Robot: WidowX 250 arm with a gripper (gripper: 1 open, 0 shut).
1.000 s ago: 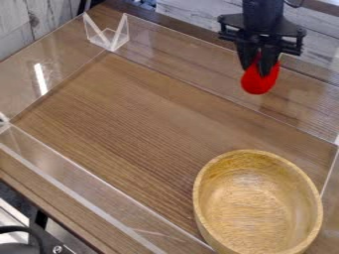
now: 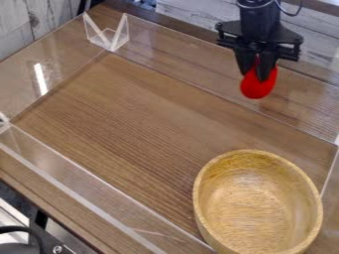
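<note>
My black gripper (image 2: pixel 259 61) is at the top right of the camera view, shut on a red object (image 2: pixel 259 84) that hangs just below its fingers over the back right of the wooden table. A large yellow bowl (image 2: pixel 257 203) sits at the front right, well below the gripper in the view.
A clear plastic holder (image 2: pixel 109 35) stands at the back left. A pale wall runs along the back and left edge. The middle and left of the table are bare. Some dark cable shows at the bottom left corner.
The gripper and the red object have shifted slightly to the left over the last second. The bowl has not moved.
</note>
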